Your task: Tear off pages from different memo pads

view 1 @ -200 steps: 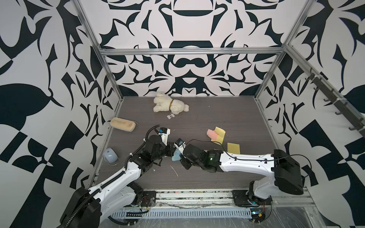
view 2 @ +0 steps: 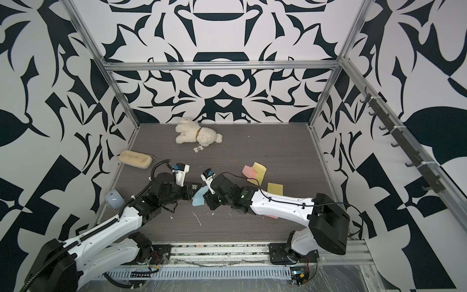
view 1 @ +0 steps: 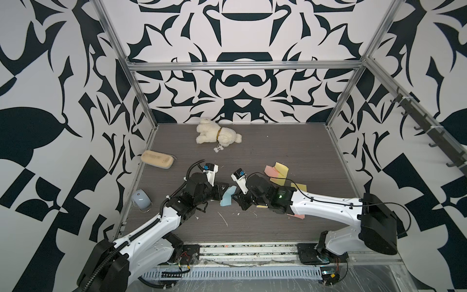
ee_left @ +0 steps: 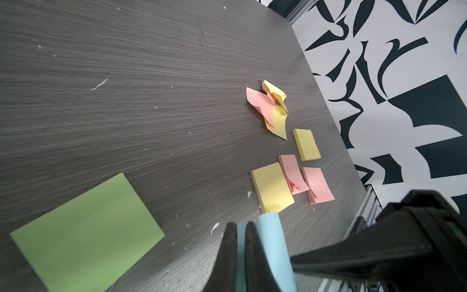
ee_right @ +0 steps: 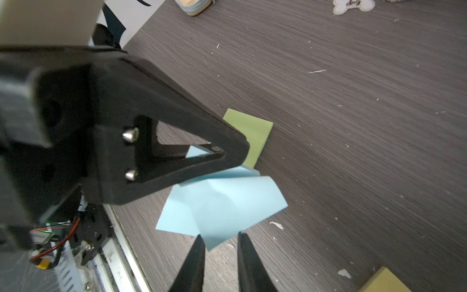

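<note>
In the left wrist view, my left gripper is shut on light blue memo paper [ee_left: 276, 253], a strip of it showing between the fingers. The right wrist view shows that blue paper [ee_right: 228, 206] bent and fanned into more than one flap beside the left fingers [ee_right: 194, 116]. My right gripper is part open just below the paper's lower edge, nothing visible between its fingers. A green pad [ee_left: 92, 238] lies flat on the table. A yellow pad [ee_left: 273, 187], pink pads [ee_left: 291, 175] and a smaller yellow pad [ee_left: 306, 144] lie farther right.
Loose curled pages, pink [ee_left: 261, 104] and yellow [ee_left: 278, 124], lie behind the pads. A plush dog [view 1: 218, 133] rests at the back, an eraser-like block [view 1: 157, 159] and a mouse [view 1: 141, 199] at the left. The table's back right is free.
My right gripper has moved right, away from the left one, and more of the blue paper shows between them. The left arm stays where it was.
</note>
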